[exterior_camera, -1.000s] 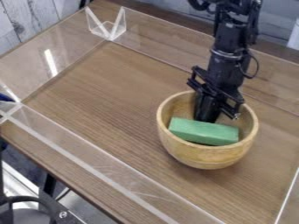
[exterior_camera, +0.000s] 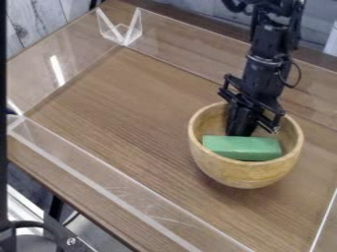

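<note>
A wooden bowl stands on the right part of the wooden table, with a green block lying inside it. The black robot arm reaches down from the top right, and its gripper is down inside the bowl, just behind the block. The fingertips are dark and partly hidden, so whether they are open or shut is unclear.
The table is clear to the left and in front of the bowl. A clear plastic piece sits at the back left. Dark hardware lies at the bottom left corner, off the table's edge.
The green block has shifted slightly to the right along with the bowl. The arm and bowl have moved slightly.
</note>
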